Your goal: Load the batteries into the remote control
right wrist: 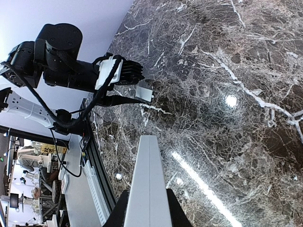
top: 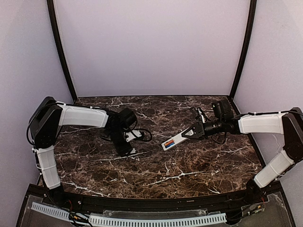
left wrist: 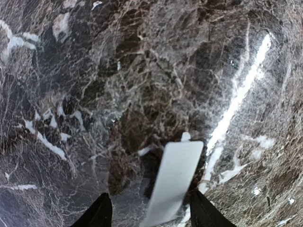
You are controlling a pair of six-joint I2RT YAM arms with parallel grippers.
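Observation:
My right gripper (top: 194,130) is shut on the white remote (top: 176,140), held above the table with red and blue batteries (top: 168,143) showing in its compartment at the lower end. In the right wrist view the remote (right wrist: 148,184) shows as a plain white face between the fingers. A small flat white piece, apparently the battery cover (left wrist: 173,179), is tilted between my left gripper's fingers at the table. My left gripper is open just over it, a finger on either side; whether they touch it I cannot tell. In the top view the cover is mostly hidden by this gripper.
The dark marble table (top: 170,175) is otherwise clear, with free room in front of and behind the grippers. Pale walls stand at the back and both sides.

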